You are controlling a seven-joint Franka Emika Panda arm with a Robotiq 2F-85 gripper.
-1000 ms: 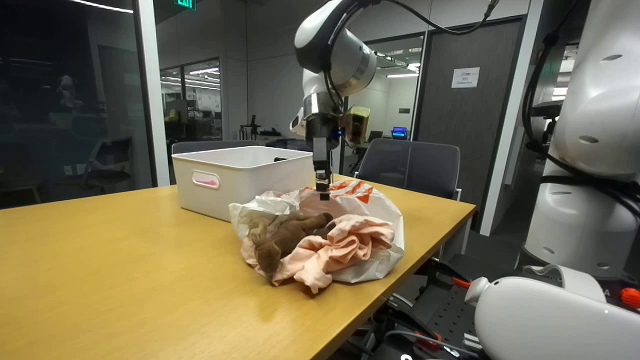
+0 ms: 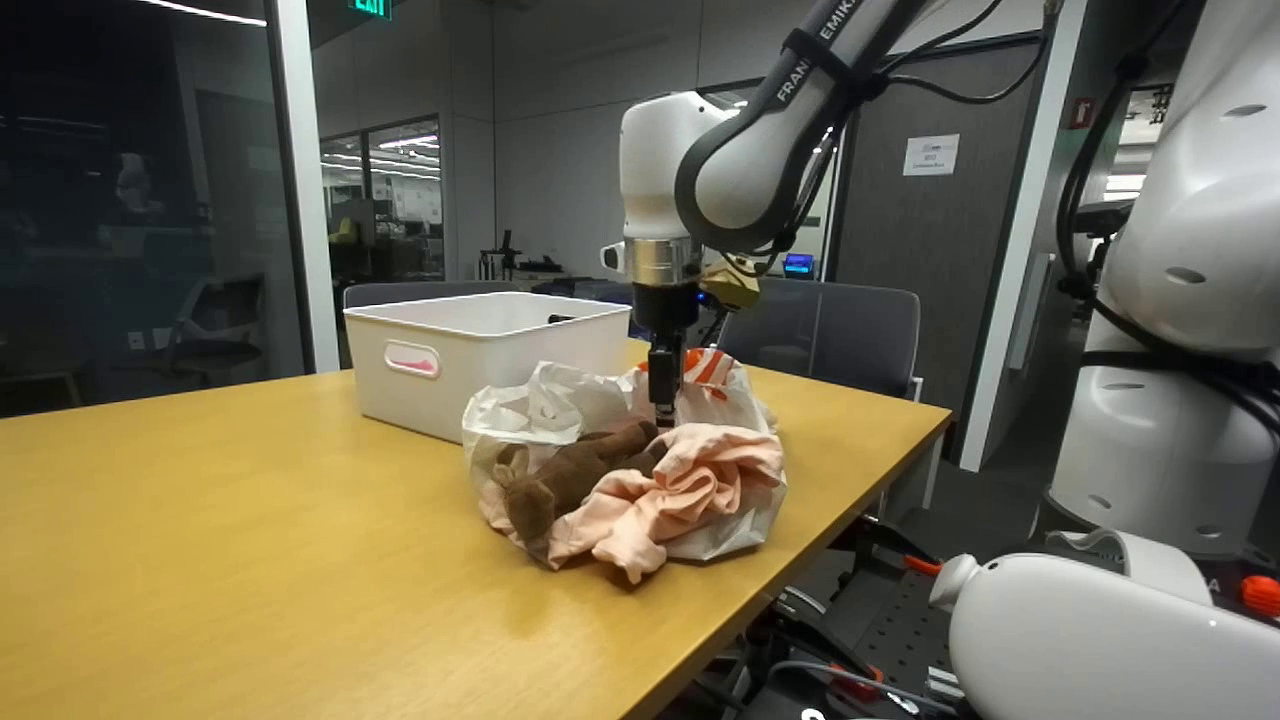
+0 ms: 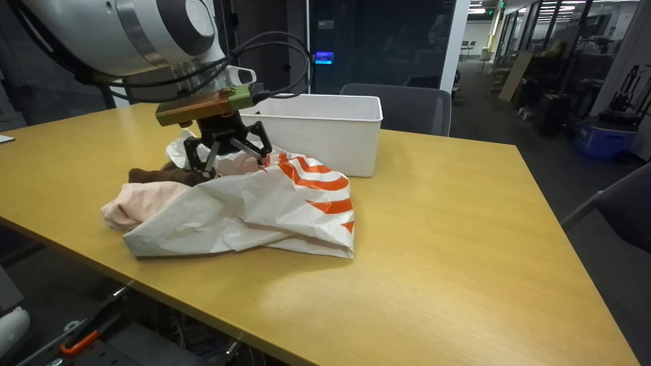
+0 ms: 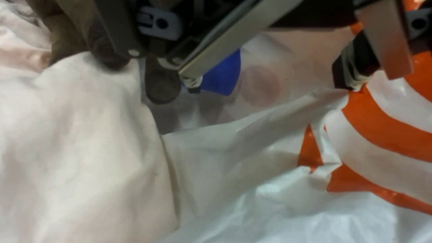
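Observation:
My gripper stands open, its fingers spread apart and pointing down into a white plastic bag with orange stripes. In the wrist view one of the fingertips is beside a blue patch and a brown limb, while the other touches or nearly touches the striped part of the bag. A brown plush toy lies at the bag's mouth, partly over a pink cloth that spills onto the table. What the blue patch belongs to cannot be told. The bag's inside is mostly hidden.
Behind the bag a white bin stands close by, with something dark showing over its rim. The wooden table is bare at the left and front in exterior view 1. Its edge runs near the bag's right side.
The gripper has come down and slightly right in exterior view 1, now lower into the bag. The bag's striped side has been pushed and creased inward; toy and cloth look nearly unmoved.

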